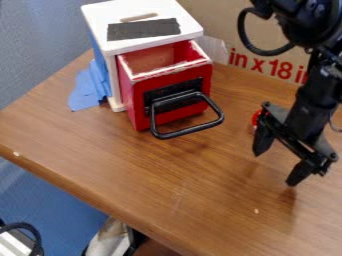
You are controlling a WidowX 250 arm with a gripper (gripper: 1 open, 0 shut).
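My black gripper (273, 160) hangs low over the right side of the wooden table, its fingers angled down to the left and apparently apart. A small red object (257, 119) shows partly behind it; the rest is hidden by the gripper. Left of it stands a red box (138, 107) with a black handle, its front drawer or door seen with an open top, set in a white toy cabinet (107, 16).
A blue cloth (86, 91) lies left of the cabinet. A cardboard box (238, 55) stands at the back. The table's front left (94, 165) is clear, with its edge dropping to a blue floor.
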